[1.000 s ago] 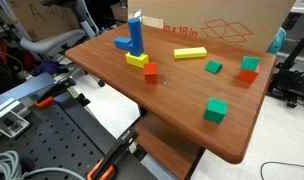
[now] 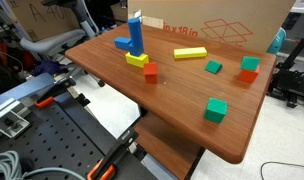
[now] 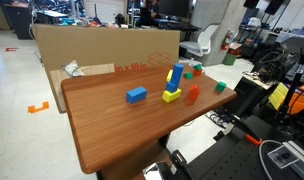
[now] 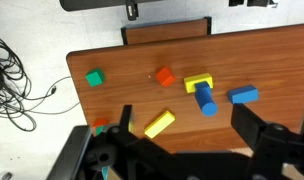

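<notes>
My gripper is open above the table, its two dark fingers wide apart at the bottom of the wrist view with nothing held between them. A tall blue block [image 2: 135, 36] stands upright at a yellow block [image 2: 137, 58]; whether it rests on that block or just behind it, I cannot tell. Another blue block [image 3: 136, 95] lies near them. A red block [image 4: 164, 76] sits apart on the table. One green cube [image 2: 215, 109] is near the table's front right edge. Farther back, a green block [image 2: 250, 63] is on top of a red block [image 2: 249, 73].
A long yellow block [image 2: 190, 52] and a flat green block [image 2: 213, 67] lie toward the back of the brown table [image 2: 182, 85]. Behind it stands a cardboard panel [image 3: 122, 47]. In exterior view 2, the table's near left part is bare.
</notes>
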